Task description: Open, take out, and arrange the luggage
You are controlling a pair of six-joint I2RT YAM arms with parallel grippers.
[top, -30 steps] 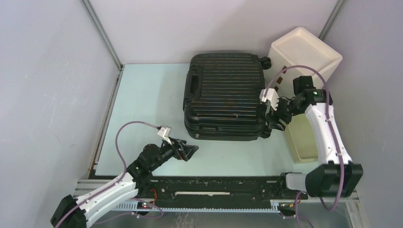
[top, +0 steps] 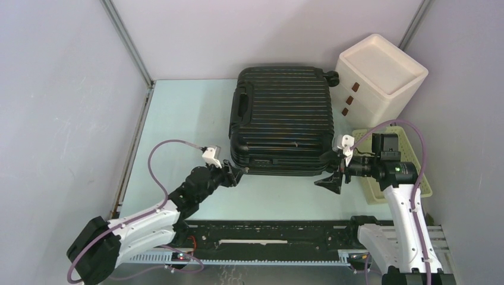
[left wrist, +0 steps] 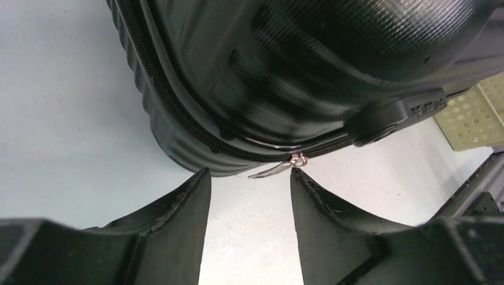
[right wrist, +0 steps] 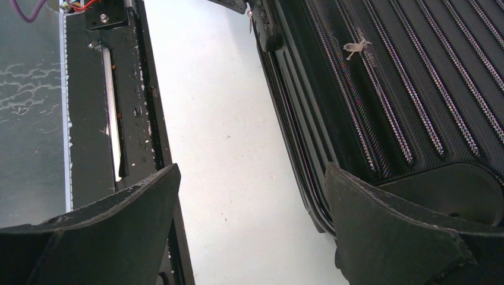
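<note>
A black ribbed suitcase lies flat and closed on the pale table. Along its side runs a zipper, from which a metal zipper pull sticks out near the latch. Just off the suitcase's front left corner is my left gripper, part open; in its wrist view the pull shows between the fingertips, not pinched. My right gripper stands wide open at the front right corner, bare table and the suitcase's edge between its fingers.
A white drawer unit stands at the back right, touching or close to the suitcase's wheel. A yellowish basket sits behind the right arm. Free table lies left of the suitcase and in a strip before it.
My left gripper has moved up toward the suitcase's front left corner. The right arm has swung down from the suitcase's right side to its front right corner. The suitcase has not moved.
</note>
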